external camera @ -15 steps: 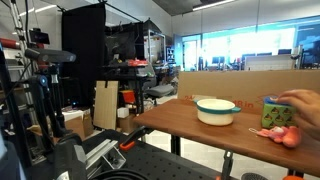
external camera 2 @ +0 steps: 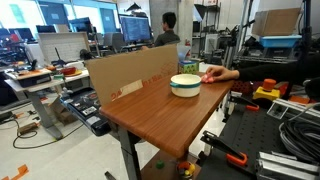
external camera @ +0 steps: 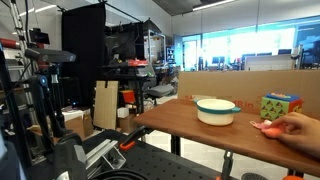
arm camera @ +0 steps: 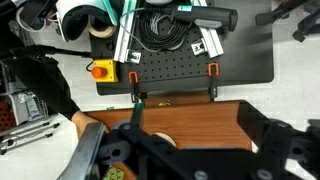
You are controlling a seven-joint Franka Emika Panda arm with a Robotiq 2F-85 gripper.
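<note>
A white bowl with a teal rim stands upright on the brown wooden table; exterior view 2 also shows the bowl. To its right is a colourful box. Near the table edge lies a red object, with a person's hand on it, partly hiding it. My gripper is open in the wrist view, above the table edge, with no object held between its fingers. It is not clearly visible in the exterior views.
Cardboard panels line the table's far side. Next to the table, a black bench carries coiled cable and a yellow box with a red button. The person's arm reaches in from the side. Much of the tabletop is bare.
The person's hand has moved from the colourful box down onto the red object. The box looks slightly turned and is now uncovered. The bowl has stayed put.
</note>
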